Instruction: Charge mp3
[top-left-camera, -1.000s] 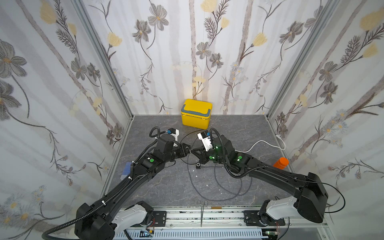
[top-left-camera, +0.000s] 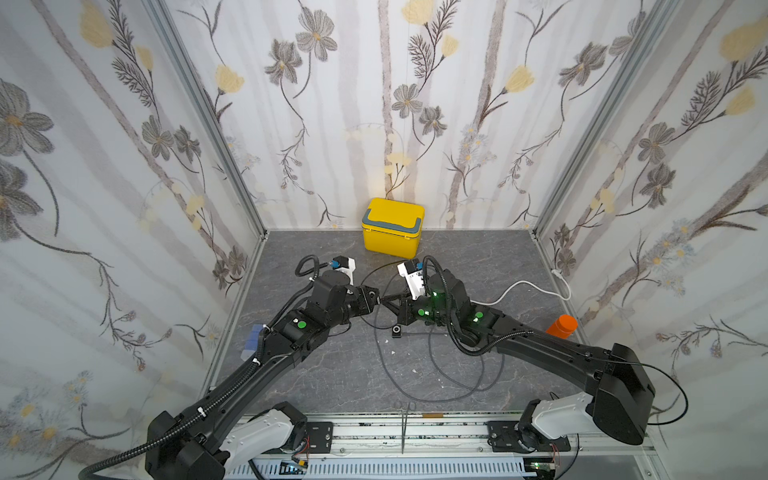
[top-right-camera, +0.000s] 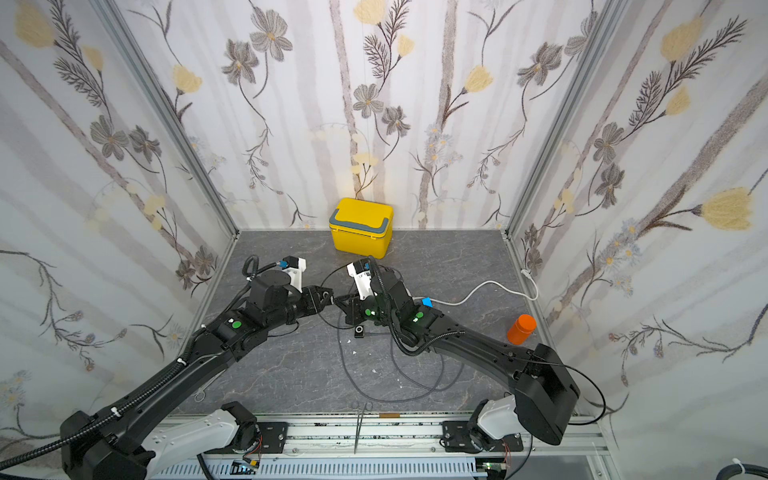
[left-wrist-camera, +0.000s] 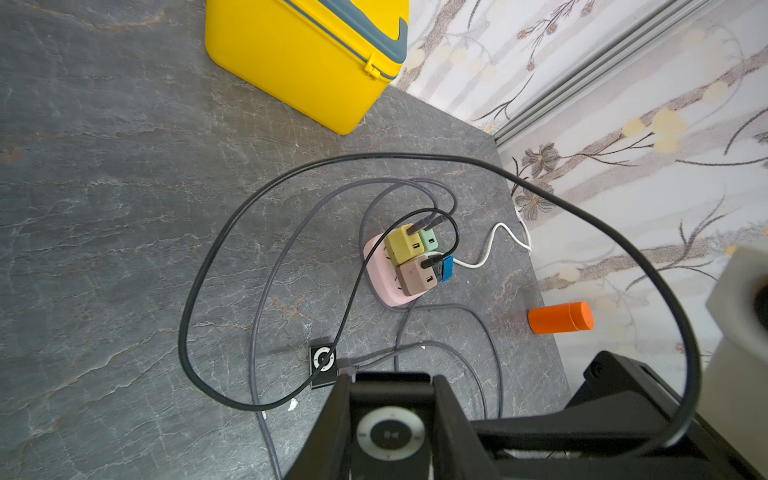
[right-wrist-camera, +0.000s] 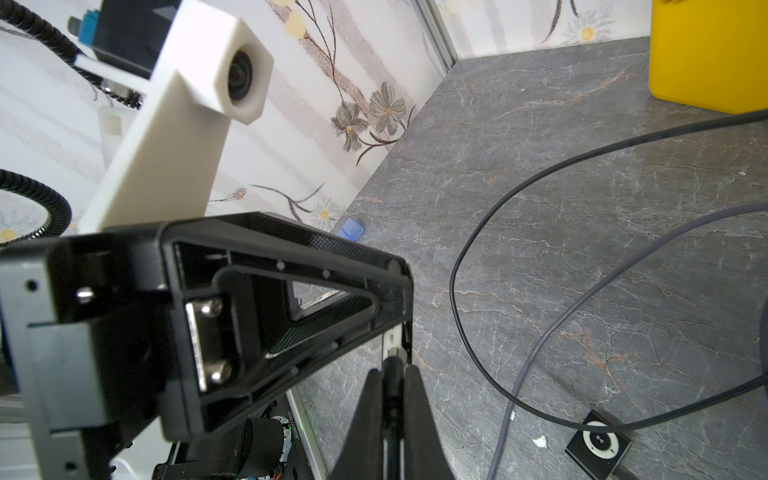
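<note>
My left gripper is shut on a small black mp3 player (left-wrist-camera: 391, 436) with a white control ring. Opposite it, my right gripper is shut, with a slim black plug (right-wrist-camera: 392, 400) between its fingers. The plug's front end meets or nearly meets the player's edge (right-wrist-camera: 393, 340); whether it sits inside cannot be told. A black cable (left-wrist-camera: 268, 184) loops from the right gripper's side to a charger on a pink power strip (left-wrist-camera: 382, 272). Both grippers hang above the table, tip to tip, in the top left view.
A second black player (right-wrist-camera: 598, 444) lies on the table with a grey cable. The yellow box (top-left-camera: 393, 228) stands at the back and an orange bottle (top-left-camera: 561, 326) at the right. Grey cables (top-left-camera: 416, 397) curl over the front; the table's left side is mostly clear.
Both arms have shifted only very slightly. The grippers stay tip to tip, and the things on the table have not moved.
</note>
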